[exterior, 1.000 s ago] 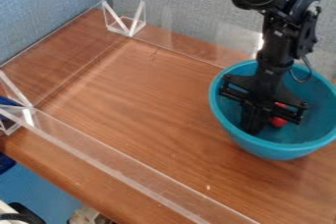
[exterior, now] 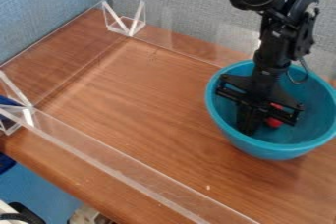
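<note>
A teal bowl (exterior: 288,147) stands on the right of the wooden table. My black gripper (exterior: 247,120) reaches down from the top into the bowl, its tips low inside and shut. A small red object (exterior: 273,121) lies in the bowl just beside the gripper, partly hidden by it; whether anything sits between the fingertips cannot be seen.
Clear plastic barriers (exterior: 118,161) run along the table's front left and back, with white brackets at the corners. The middle and left of the table are clear. A textured grey wall stands behind.
The arm and gripper have shifted slightly left over the last second. The red object stays in the bowl.
</note>
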